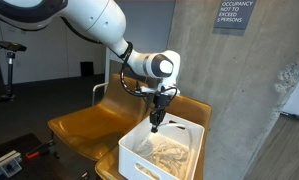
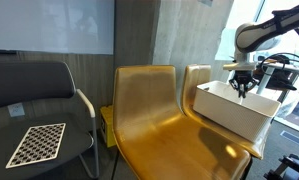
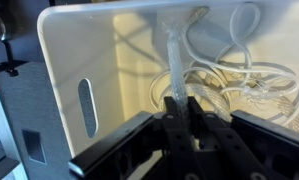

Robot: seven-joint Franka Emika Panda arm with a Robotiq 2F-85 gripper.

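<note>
A white cord, perhaps tubing, lies in loose coils [image 1: 167,157] inside the white box [image 1: 132,166]. My gripper [image 1: 156,127] is low over the box, near its back left part. In the wrist view, the gripper is shut on a strand of the white cord [image 3: 176,60], which runs up from the fingertips towards the box wall. Further coils [image 3: 239,75] fill the box to the right of the fingers. From the side, the gripper [image 2: 242,93] shows just above the rim of the box [image 2: 217,110], which hides the cord.
The box stands on an orange-tan chair; another such chair is to its left. A concrete wall [image 1: 224,85] rises behind. A dark chair with a patterned board [image 2: 37,145] stands apart. An oval handle slot [image 3: 87,107] shows in the box wall.
</note>
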